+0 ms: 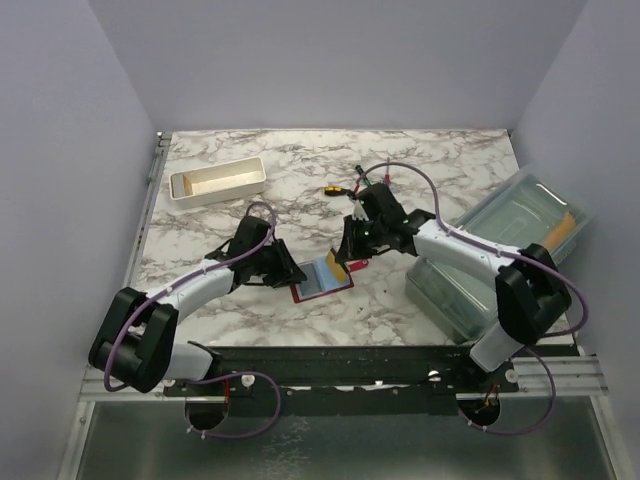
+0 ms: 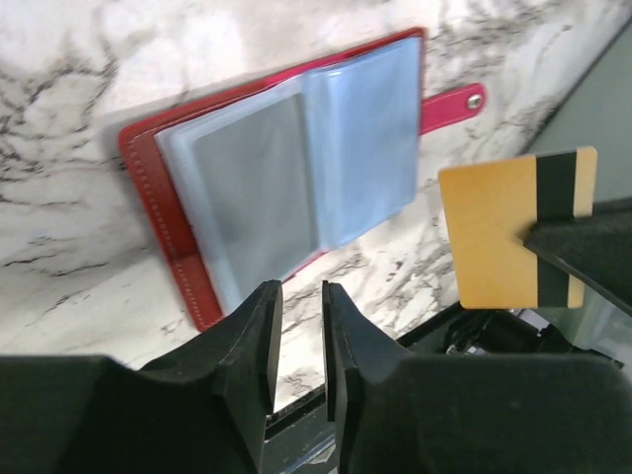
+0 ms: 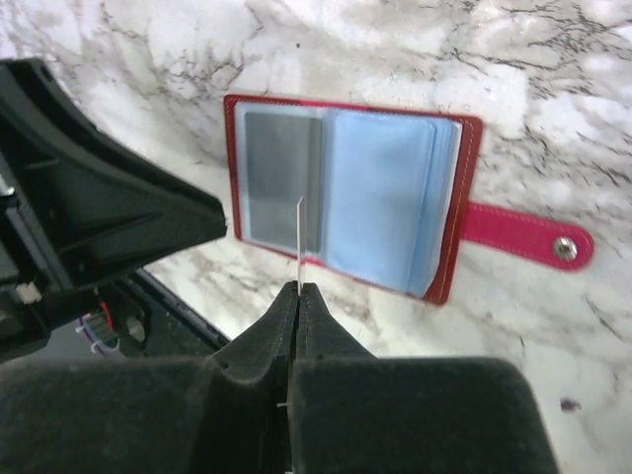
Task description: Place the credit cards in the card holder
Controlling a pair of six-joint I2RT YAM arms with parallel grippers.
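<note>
The card holder (image 1: 311, 289) lies spread on the table, a red cover with clear and blue sleeves and a snap strap (image 3: 523, 234) at its right. My right gripper is shut on a thin orange card with a black stripe (image 2: 494, 232). The card is held on edge above the holder, clear of its sleeves; in the right wrist view only its thin edge (image 3: 300, 232) shows. By the holder's left part, my left gripper is slightly open, with nothing between its fingertips.
At the back left stands a white box (image 1: 222, 182) with an orange item inside. A clear bin (image 1: 500, 250) holding another orange item stands at the right. Several tools, including a yellow-black one (image 1: 337, 190), lie behind the holder.
</note>
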